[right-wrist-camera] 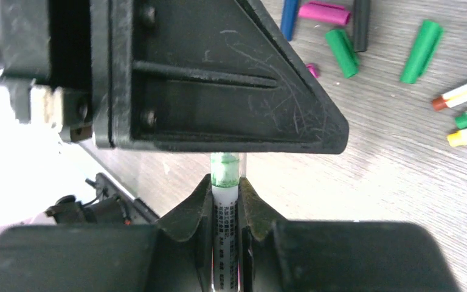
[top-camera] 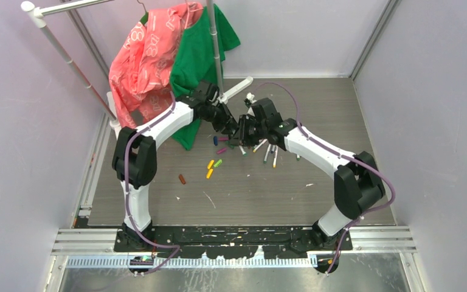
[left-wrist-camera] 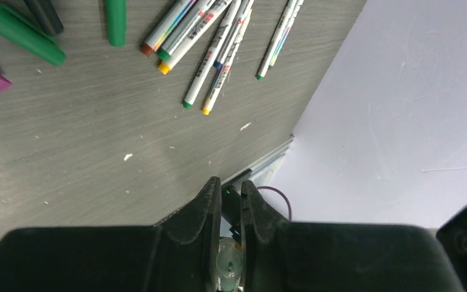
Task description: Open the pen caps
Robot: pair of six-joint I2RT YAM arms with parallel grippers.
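Observation:
My two grippers meet over the middle of the table [top-camera: 292, 188]. My right gripper is shut on a white marker [right-wrist-camera: 225, 243] that is held roughly level, with a pale green end. My left gripper is around that marker's upper end, its fingers close together with a narrow gap; whether they grip it is unclear. Loose caps in green [right-wrist-camera: 421, 52], pink [right-wrist-camera: 325, 12], blue [right-wrist-camera: 289, 15] and yellow [top-camera: 210, 164] lie on the table, beside several white markers [left-wrist-camera: 210, 61].
A rack with a red garment [top-camera: 146, 61] and a green one [top-camera: 191, 55] stands at the back left, close behind my left arm. The front of the table is largely clear apart from small scraps and a brown cap [top-camera: 182, 179].

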